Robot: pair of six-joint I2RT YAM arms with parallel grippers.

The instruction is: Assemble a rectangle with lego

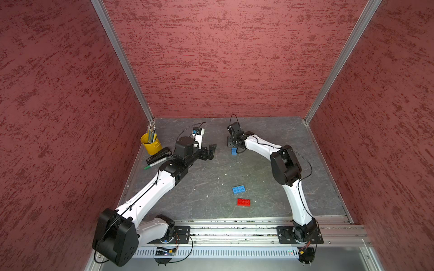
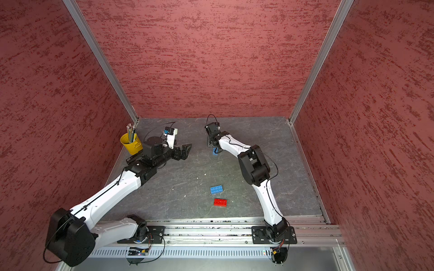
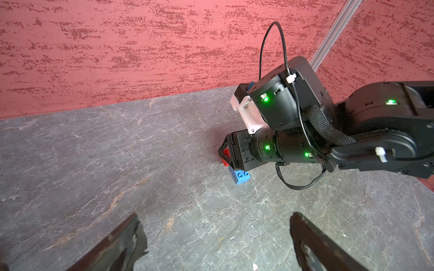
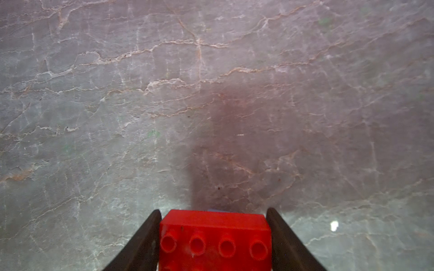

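Note:
My right gripper is shut on a red brick [image 4: 216,239], its studs facing the right wrist camera and a finger on each end. A blue brick [image 3: 240,175] lies on the table right by the held brick; whether the two touch cannot be told. Much of this blue brick is hidden under the right gripper in the top views. My left gripper [image 1: 212,152] stands open to the left, empty between its fingers. Nearer the front edge lie a second blue brick [image 1: 238,189] and a second red brick [image 1: 243,202], apart from each other.
A yellow cup [image 1: 151,143] of pens stands at the back left. Beside it lie a black case [image 1: 158,156] and a green-tipped marker [image 1: 155,163]. The table's right side and centre are mostly bare.

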